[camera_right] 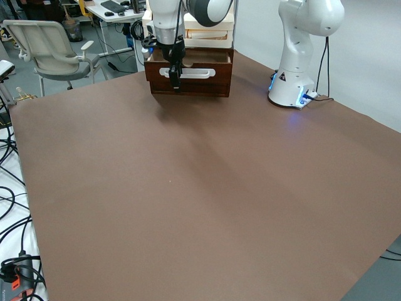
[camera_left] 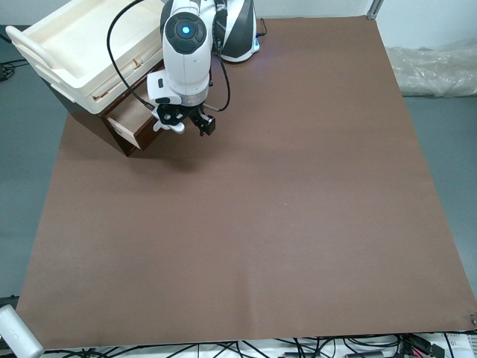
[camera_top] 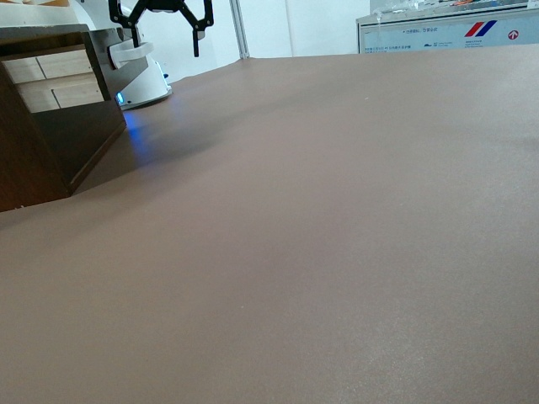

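Note:
My gripper [camera_top: 166, 38] hangs in front of a dark wooden cabinet [camera_right: 220, 88] with a partly pulled-out drawer [camera_left: 127, 118] and white handle [camera_right: 200, 73]. In the top view its two black fingers are spread apart with nothing between them; in the left and right views it hangs over the drawer front, largely seen side-on. The cabinet stands at the far edge of the brown table [camera_left: 261, 216], with a white plastic bin [camera_left: 82, 37] on top.
My own white arm [camera_right: 294, 69] stands on the table beside the cabinet. The rest of the tabletop is mostly bare. Cables [camera_right: 14, 200] and equipment run along one table edge, with a chair [camera_right: 59, 59] beyond.

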